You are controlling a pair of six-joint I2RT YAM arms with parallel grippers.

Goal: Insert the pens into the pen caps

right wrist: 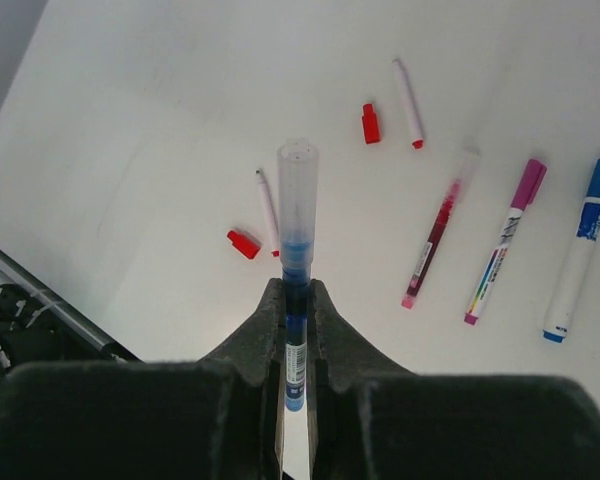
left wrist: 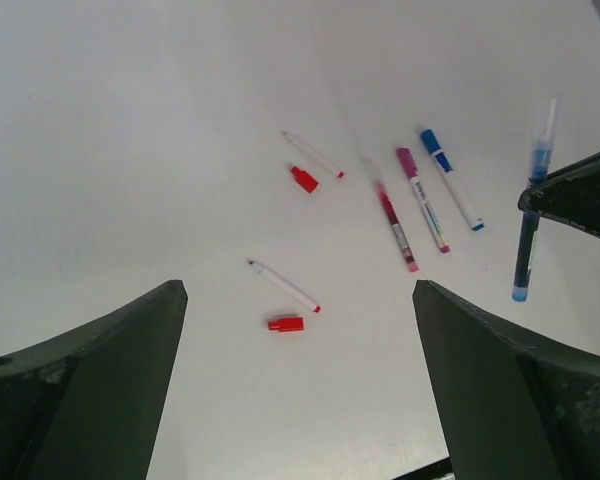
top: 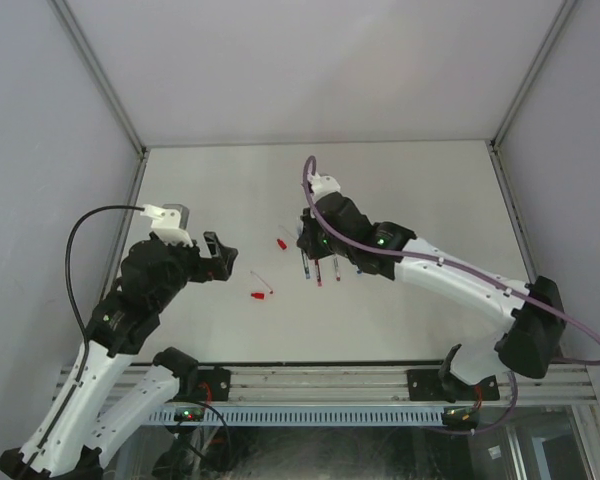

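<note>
My right gripper is shut on a blue pen with a clear cap (right wrist: 298, 190) over its far end; it is held level above the table. The left gripper hangs open over the table, nothing between its fingers. Capped pens lie side by side: a clear-capped red pen (right wrist: 435, 240), a purple-capped pen (right wrist: 505, 240) and a blue-capped pen (right wrist: 583, 248). Two white pens with red ends, a far one (left wrist: 312, 154) and a near one (left wrist: 284, 285), lie loose. Beside each sits a red cap, one far (left wrist: 304, 179) and one near (left wrist: 286, 324).
Bare white table (top: 410, 320) surrounds the pens, with wide free room at the left and back. A metal rail (top: 310, 378) runs along the front edge. Pale walls close in the sides and back.
</note>
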